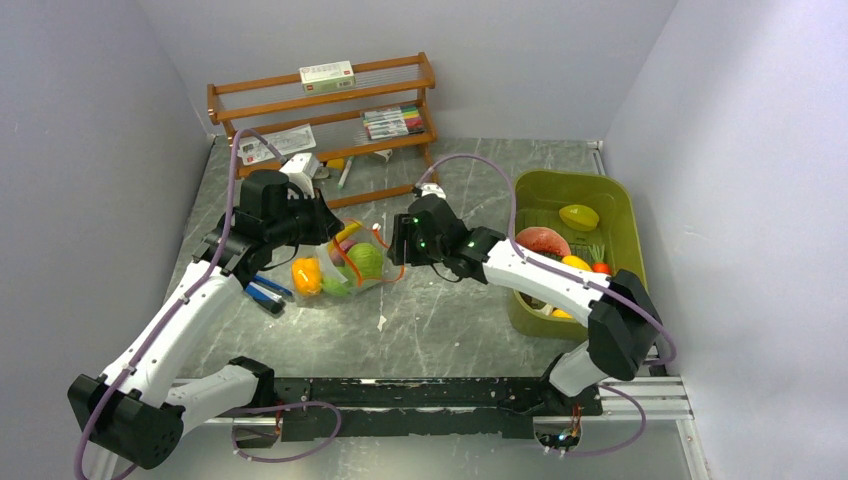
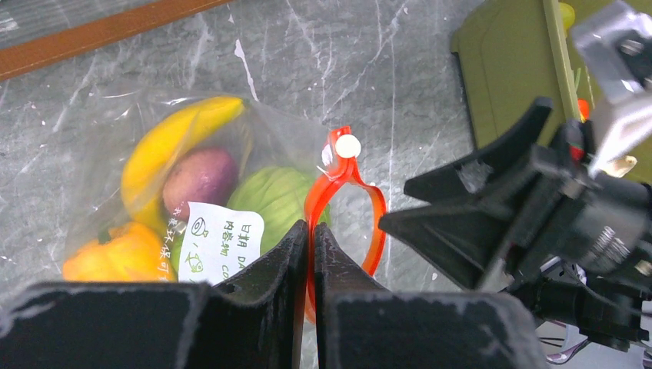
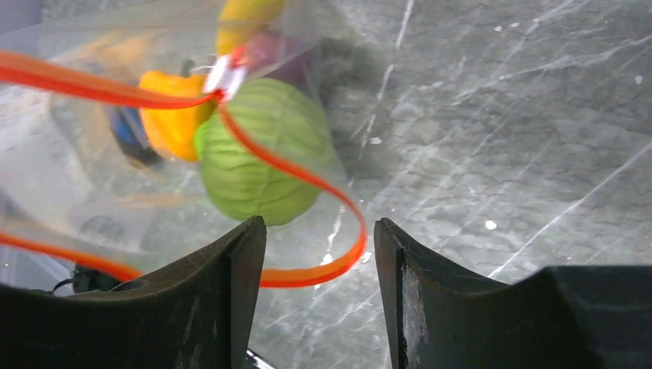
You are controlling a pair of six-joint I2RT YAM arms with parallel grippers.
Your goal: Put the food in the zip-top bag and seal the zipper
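The clear zip top bag point(image 2: 115, 177) lies on the table, its orange-edged mouth point(image 2: 376, 231) gaping toward the right. Inside are a green cabbage point(image 3: 265, 157), a yellow pepper point(image 2: 115, 257), a purple round item point(image 2: 201, 181) and a banana point(image 2: 181, 138). My left gripper is shut on the orange zipper edge, below the round white piece point(image 2: 348, 146) at one end of the mouth. Just right of the mouth, my right gripper is open, its fingertips apart. The lower orange rim reaches across the gap between them in the right wrist view; contact cannot be told.
A green bin point(image 1: 633, 235) with more food stands at the right. Behind is a wooden rack point(image 1: 320, 100) with boxes. Blue pens point(image 1: 266, 296) lie left of the bag. Table point(image 1: 440, 335) in front and right of the bag is clear.
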